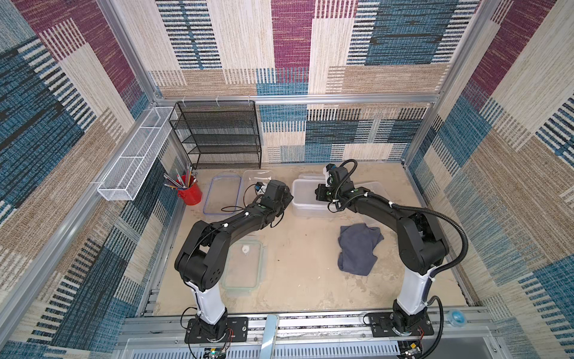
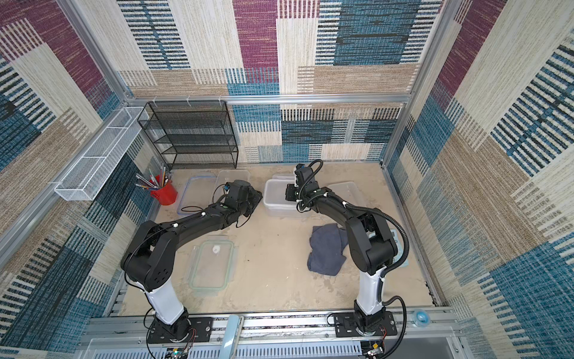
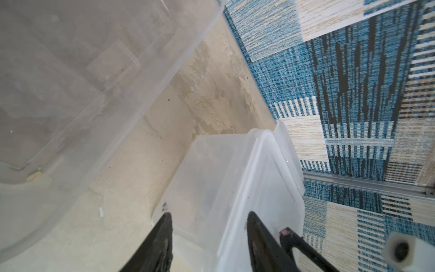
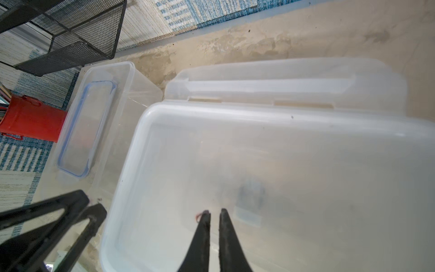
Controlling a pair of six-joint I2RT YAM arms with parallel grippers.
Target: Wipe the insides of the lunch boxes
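A frosted white lunch box (image 4: 290, 172) fills the right wrist view, with my right gripper shut over its interior, nothing visible between the fingertips. My left gripper is part open, facing that box's side, with a clear box (image 3: 59, 104) beside it; whether anything is touched cannot be told. Another clear box (image 1: 370, 188) lies to the right, partly behind my right arm. A dark grey cloth (image 1: 358, 248) lies crumpled on the right front of the table.
A blue-rimmed lid (image 1: 221, 194) and red pen cup (image 1: 190, 193) stand back left, below a black mesh rack (image 1: 215, 134). A green-rimmed lid (image 1: 244, 266) lies front left. The front middle is clear.
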